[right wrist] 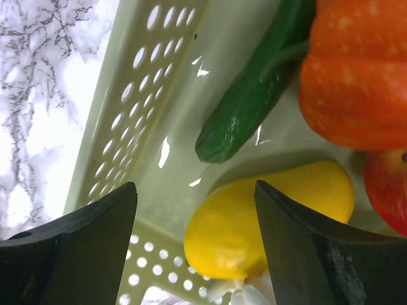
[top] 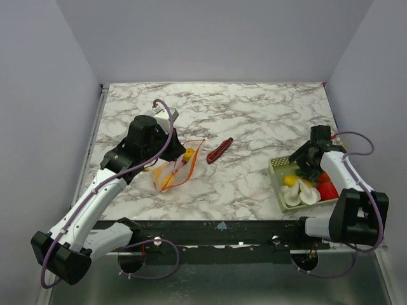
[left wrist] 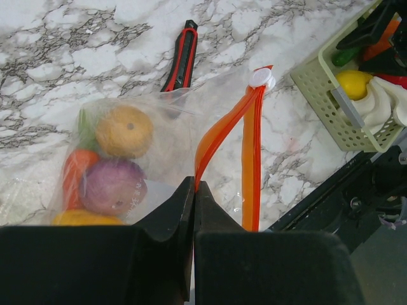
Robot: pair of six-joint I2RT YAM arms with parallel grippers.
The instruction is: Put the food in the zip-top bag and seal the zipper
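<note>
My left gripper is shut at the orange zipper edge [left wrist: 253,159] of the clear bag [top: 162,181]. Inside the bag are a round tan item [left wrist: 124,130], a purple onion [left wrist: 113,185], a carrot-like orange item and a yellow piece. My right gripper stands open low over the green basket [right wrist: 108,146], above a yellow pepper or similar food [right wrist: 222,235], a cucumber [right wrist: 241,108], an orange pepper [right wrist: 350,82] and a red item [right wrist: 388,190]. White pieces [top: 305,194] also lie in the basket.
A red-and-black cutter [top: 220,150] lies right of the bag. The marble table [top: 222,108] is clear at the back and between cutter and basket.
</note>
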